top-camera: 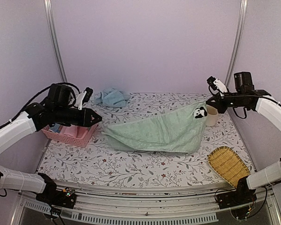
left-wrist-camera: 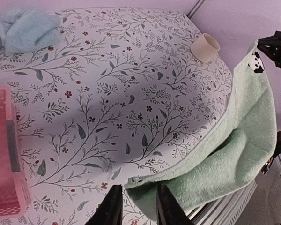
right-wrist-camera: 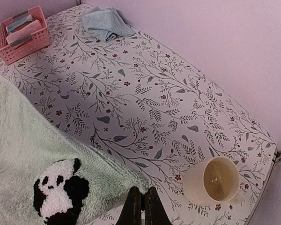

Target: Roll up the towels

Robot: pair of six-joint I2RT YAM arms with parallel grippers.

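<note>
A mint-green towel (top-camera: 154, 133) with a panda patch (right-wrist-camera: 58, 192) spreads over the middle of the table, its right corner held up by my right gripper (top-camera: 210, 101), which is shut on it (right-wrist-camera: 141, 194). The towel's left end lies low, near the pink basket. Just above that end is my left gripper, its fingers apart with nothing visible between them; the towel's edge shows beyond them in the left wrist view.
A pink basket (top-camera: 79, 138) with rolled cloths is at left, a blue towel (top-camera: 112, 97) at the back left, a beige mug (right-wrist-camera: 210, 183) at right, and a woven tray (top-camera: 227, 166) at front right.
</note>
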